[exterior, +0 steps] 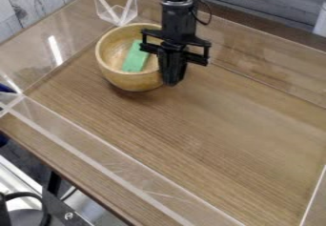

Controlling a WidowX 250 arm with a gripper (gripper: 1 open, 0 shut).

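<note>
My black gripper (171,76) is low at the right rim of a wooden bowl (122,79), with the wrist body over the bowl's right side. The fingers look shut; whether anything is between them is hard to see. A green block (132,56) lies inside the bowl on the left of the arm, partly hidden by the rim.
A clear plastic V-shaped piece (118,10) stands behind the bowl at the back left. The wooden table (216,154) is clear to the right and front. A dark cable lies at the lower left edge.
</note>
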